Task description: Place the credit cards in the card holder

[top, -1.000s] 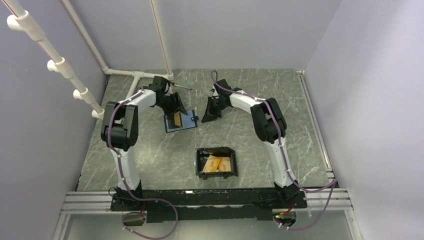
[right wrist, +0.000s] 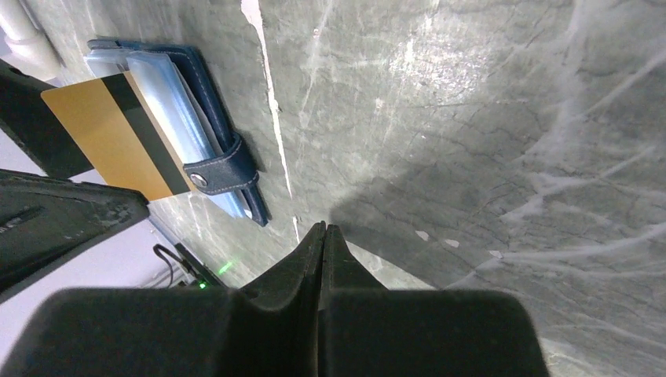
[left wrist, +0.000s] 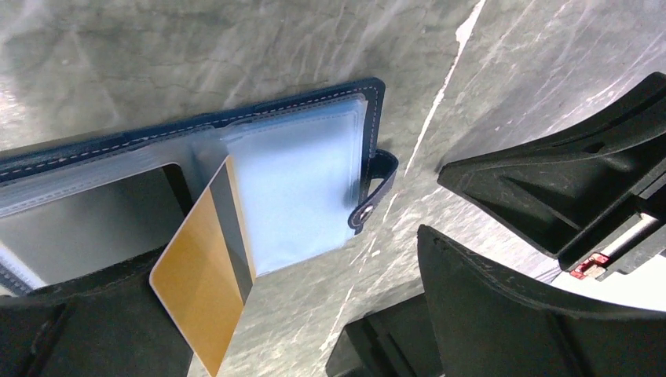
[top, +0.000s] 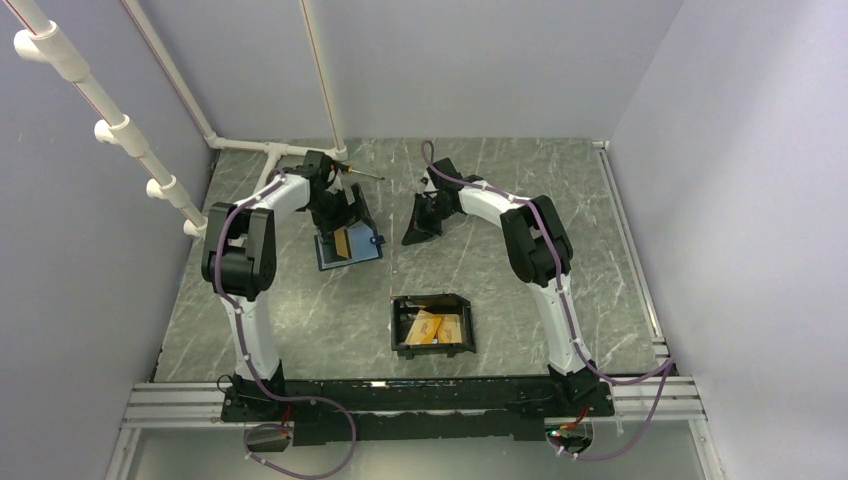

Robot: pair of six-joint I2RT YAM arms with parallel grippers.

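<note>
The dark blue card holder [top: 365, 243] lies spread on the table at the left, its clear sleeves facing up. A gold card [left wrist: 206, 271] with a dark stripe stands tilted out of it, its lower edge at the sleeves; how deep it sits cannot be told. My left gripper is open above the holder, the card between its fingers and close to the left one. Right of the holder, my right gripper is shut with nothing between its fingers, apart from holder and card. A dark card [left wrist: 102, 228] shows under the left sleeve.
A black bin [top: 433, 349] with several gold cards [top: 424, 328] stands at the front centre. Behind the holder lies a screwdriver [top: 367, 175]. White pipes [top: 240, 147] border the back left. The table's right side is clear.
My left gripper has opened wider. The holder and card have shifted left, away from my right gripper. My right arm has stayed still, its gripper shut.
</note>
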